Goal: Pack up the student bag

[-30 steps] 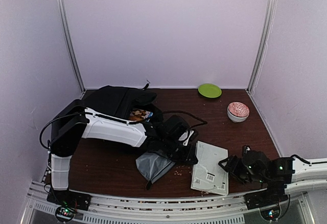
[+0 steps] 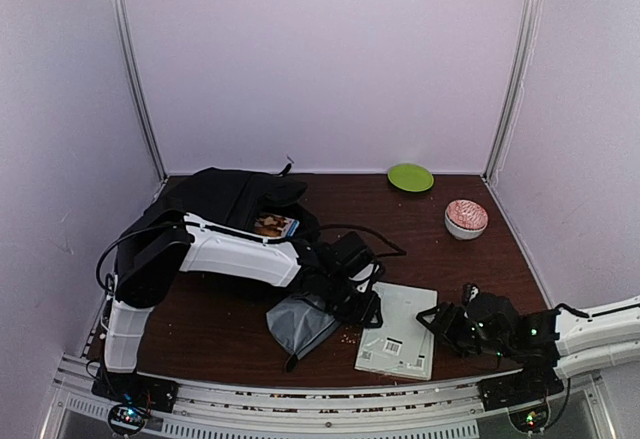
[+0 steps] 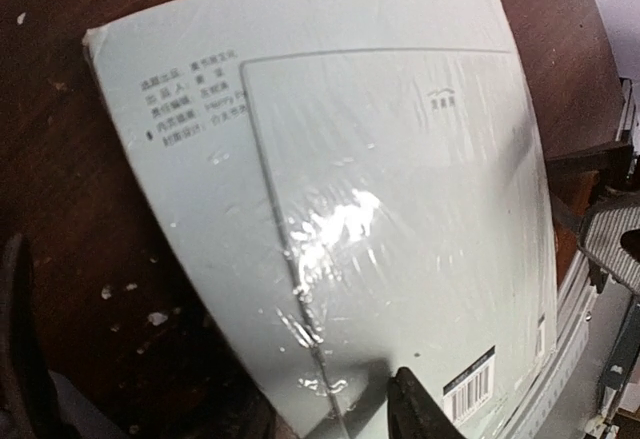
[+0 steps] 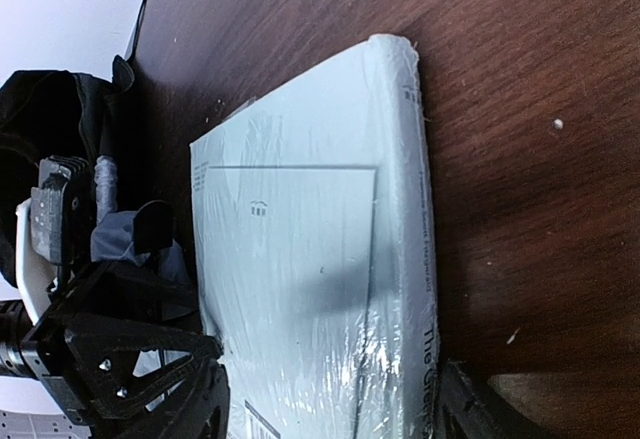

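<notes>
A pale grey-white book (image 2: 405,331) in shiny wrap lies near the table's front edge, its barcode side up. My left gripper (image 2: 372,317) is shut on the book's left edge; one fingertip (image 3: 408,404) rests over the cover in the left wrist view. At the opposite side, my right gripper has its fingers apart around the spine, one over the cover and the other beyond the spine, without a visible grip. The black bag (image 2: 225,194) lies at the left with its mouth toward the middle, a colourful item (image 2: 275,225) showing in it. The left arm hides part of the bag.
A grey pouch (image 2: 298,327) lies left of the book, close below the left arm. A green plate (image 2: 410,177) and a white bowl (image 2: 465,227) with a pink patterned top stand at the back right. Table between them and the book is clear.
The book has shifted slightly left. My left gripper has moved down and a little left; my right gripper has also moved a little left.
</notes>
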